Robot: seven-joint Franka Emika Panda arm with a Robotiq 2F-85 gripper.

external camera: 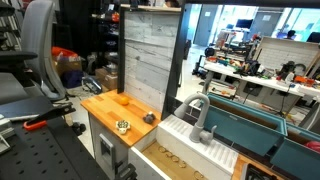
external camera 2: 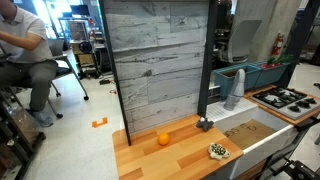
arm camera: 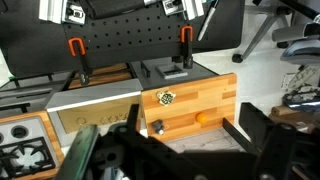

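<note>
My gripper shows as dark shapes along the lower part of the wrist view, its two sides spread wide with nothing seen between them. It is high above a toy-kitchen wooden counter (external camera 2: 180,150). On that counter sit a round orange item (external camera 2: 163,139), a pale, patterned piece (external camera 2: 218,151) near the front edge, and a small grey metallic item (external camera 2: 205,125) by the dark post. To the right of the counter, a drawer-like white compartment (external camera: 166,168) stands open with a light wooden bottom. Neither exterior view clearly shows the gripper.
Behind the open compartment stands a grey faucet (external camera: 201,116). Stove burners (arm camera: 24,158) lie at one end, and a teal bin (external camera: 240,128) stands farther back. A grey plank panel (external camera 2: 165,60) rises behind the counter. A person (external camera 2: 28,48) sits at the far left.
</note>
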